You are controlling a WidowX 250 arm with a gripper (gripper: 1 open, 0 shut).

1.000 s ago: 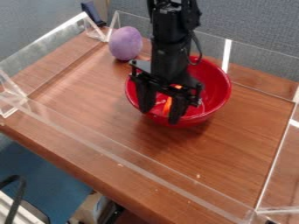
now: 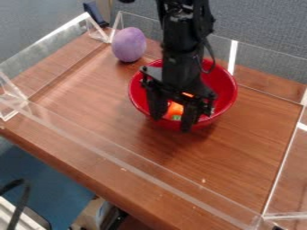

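My black gripper (image 2: pixel 178 99) reaches down over a red bowl (image 2: pixel 224 90) on the wooden table, its fingers above the bowl's near rim. Between and behind the fingers a small orange object (image 2: pixel 175 110) with some green shows, partly hidden by the gripper. Whether it is held cannot be made out.
A purple egg-shaped object (image 2: pixel 129 45) stands at the back left. Clear low walls edge the wooden table (image 2: pixel 108 162). The front and left of the tabletop are otherwise bare.
The gripper has shifted slightly to the right over the bowl over the last second. The egg-shaped object has not moved.
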